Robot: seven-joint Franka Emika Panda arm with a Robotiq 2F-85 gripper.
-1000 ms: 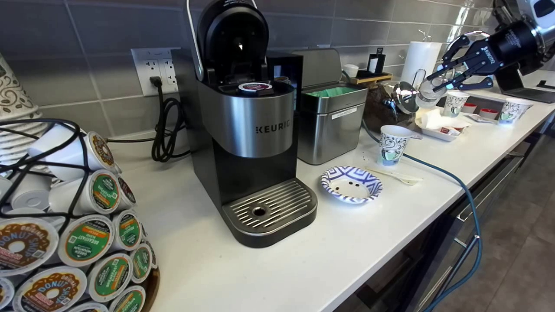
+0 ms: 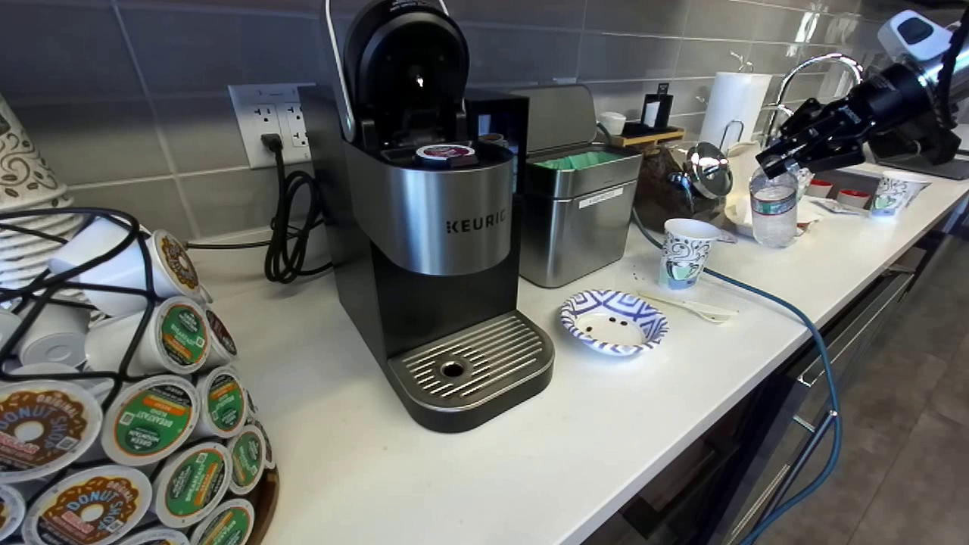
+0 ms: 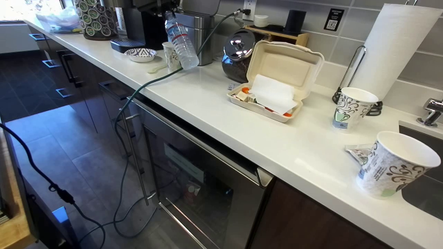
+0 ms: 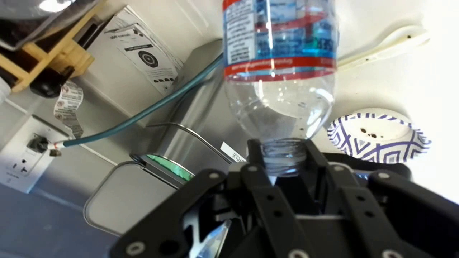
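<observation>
A clear plastic bottle (image 4: 279,86) with a blue and red label hangs from my gripper, which is shut on its ridged neck. In exterior view 1 the gripper (image 2: 783,165) is at the upper right, with the bottle (image 2: 774,216) below it in front of the food box. The bottle (image 3: 181,41) leans in exterior view 2, its base toward the lower right, overlapping a patterned paper cup (image 3: 169,56) behind it. It looks clear of the counter, though its exact height is hard to tell.
A steel bin (image 2: 581,213) with a raised lid and green liner stands beside the coffee maker (image 2: 431,227). Near them are a patterned bowl (image 2: 615,345) and a spoon (image 2: 695,309). A blue cable (image 2: 822,363) crosses the counter edge. An open food box (image 3: 286,62) lies farther along.
My gripper has rolled about its own length, still pointing left and slightly downward. The bottle has gone from lying nearly along the gripper's line to hanging lower and more upright, in front of the food box.
</observation>
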